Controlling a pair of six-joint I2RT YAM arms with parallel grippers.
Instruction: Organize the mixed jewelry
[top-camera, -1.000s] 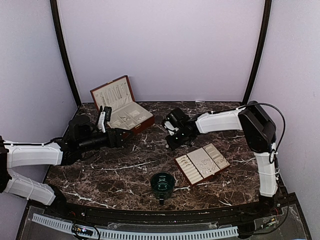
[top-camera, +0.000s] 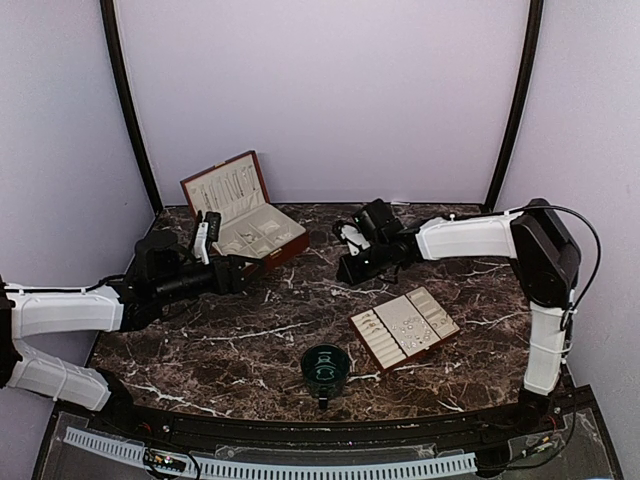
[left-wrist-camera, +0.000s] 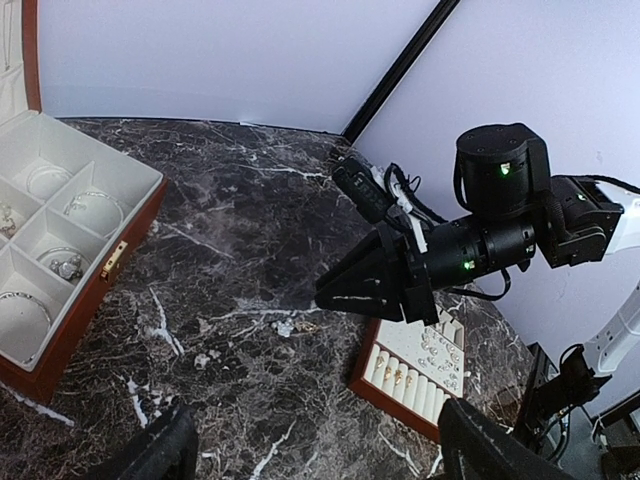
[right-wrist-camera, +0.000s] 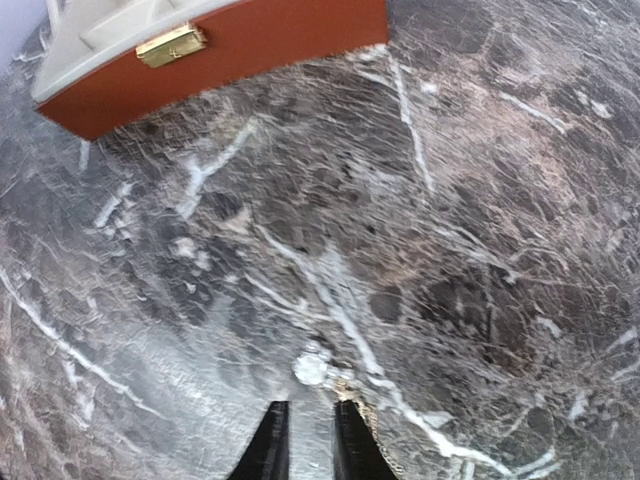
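Observation:
The open wooden jewelry box, with bracelets in its compartments, sits at back left. A flat tray of rings lies at front right. A small silver piece with a gold chain lies on the bare marble. My right gripper hangs over it, its dark fingertips at the bottom of the right wrist view; a gap shows between them in that view. My left gripper is held at the left, in front of the box, its fingers apart at the lower edge of the left wrist view, nothing seen between them.
A dark green container stands at the front middle. The marble table is clear at the left front but not between box and tray.
My right arm has shifted to the right and slightly up in the top view. The left arm looks unchanged.

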